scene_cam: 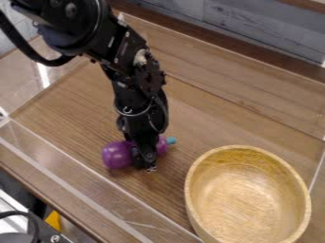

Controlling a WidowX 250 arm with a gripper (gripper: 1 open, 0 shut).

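The black robot arm reaches down from the top left to the wooden table, where its gripper (140, 148) is shut on a purple object (118, 155) with a small teal part at its right. The gripper's fingers hide much of the object. A large tan bowl (246, 197) stands to the right, apart from the object.
The wooden table (229, 104) is clear behind the bowl and left of the arm. A wall runs along the back. A small yellow item (52, 218) and a black cable lie at the lower left, by the table's edge.
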